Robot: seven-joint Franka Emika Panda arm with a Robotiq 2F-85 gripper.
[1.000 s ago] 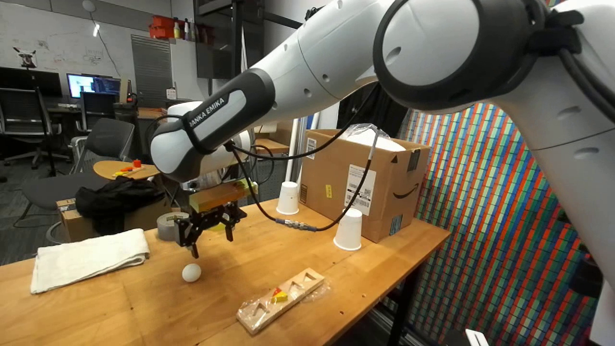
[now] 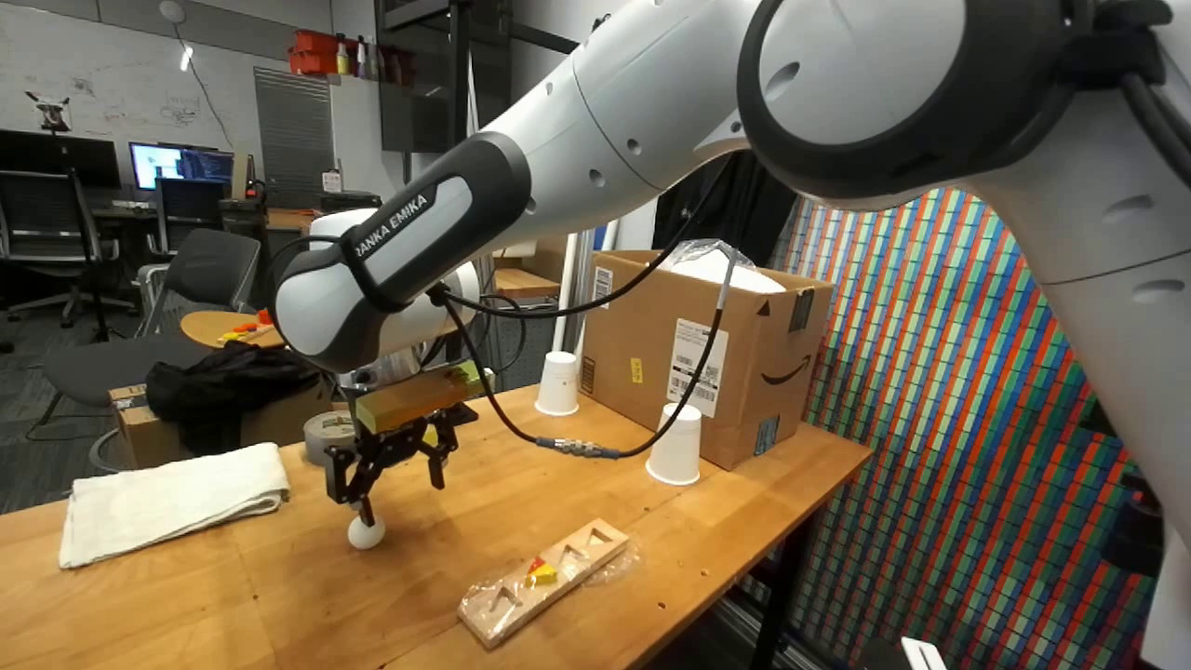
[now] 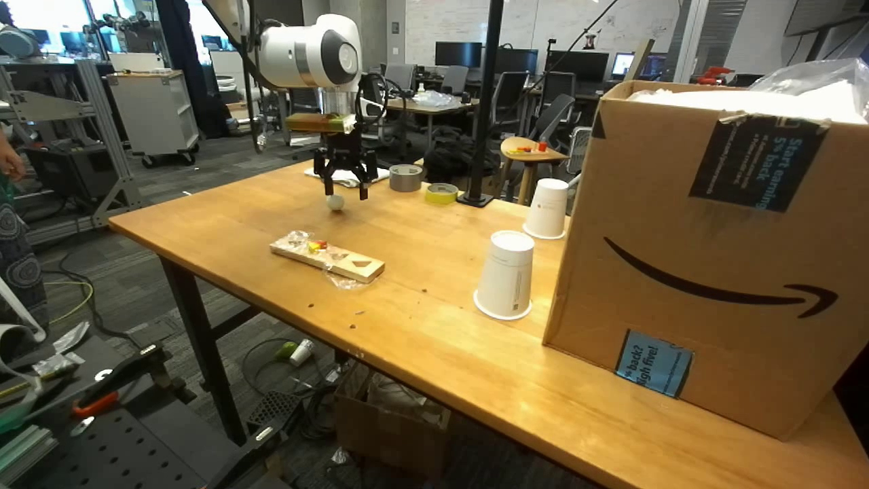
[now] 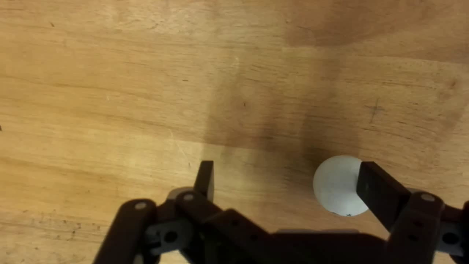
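Note:
A small white ball (image 2: 365, 531) rests on the wooden table (image 3: 236, 212), at the tip of one finger of my gripper (image 2: 402, 502). In the wrist view the ball (image 4: 337, 187) lies just inside the right finger (image 4: 379, 193), which covers part of its edge; whether they touch, I cannot tell. My gripper is open, its left finger (image 4: 205, 182) well apart from the ball with bare wood between. Seen from the second exterior view, the gripper (image 3: 348, 195) points down with the ball (image 3: 335, 202) below one fingertip.
A wooden block with triangular cutouts (image 2: 541, 582) in plastic lies nearer the front. White paper cups (image 2: 676, 445) and a cardboard box (image 2: 715, 346) stand to the right. A folded cloth (image 2: 167, 502) and tape rolls (image 3: 404, 178) lie farther back. Open wood surrounds the ball.
My gripper has come down and slightly left, so one fingertip now reaches the ball's level. The ball sits almost where it was.

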